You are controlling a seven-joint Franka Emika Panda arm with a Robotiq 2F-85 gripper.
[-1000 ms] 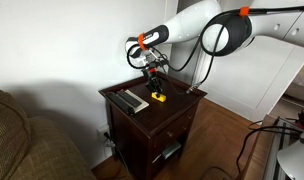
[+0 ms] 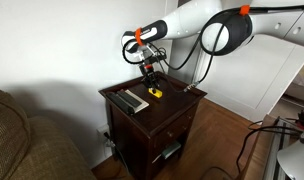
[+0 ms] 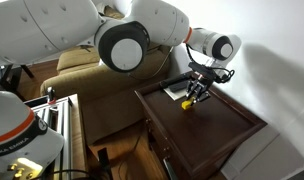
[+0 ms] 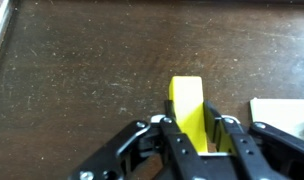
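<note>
A small yellow block [image 4: 188, 92] stands out lengthwise between the dark fingers of my gripper, which is shut on it in the wrist view. Its lower part is hidden by the fingers. In exterior view 1 the yellow block [image 2: 155, 92] shows under the gripper [image 2: 151, 84], over the dark brown cabinet top [image 2: 177, 101]. From the other side, exterior view 2 has the block [image 3: 188, 104] at the gripper's tip, over the same top. How large the gap beneath it is, I cannot tell.
A flat white and dark item [image 2: 130, 100] lies on the cabinet's left side; its pale edge [image 4: 282, 113] shows right of the block in the wrist view. Much of the top is bare. A wall stands behind, and a brown sofa [image 2: 32, 140] is at left.
The gripper and the yellow block have risen slightly and shifted a little left in exterior view 1. The flat item and the cabinet have stayed put.
</note>
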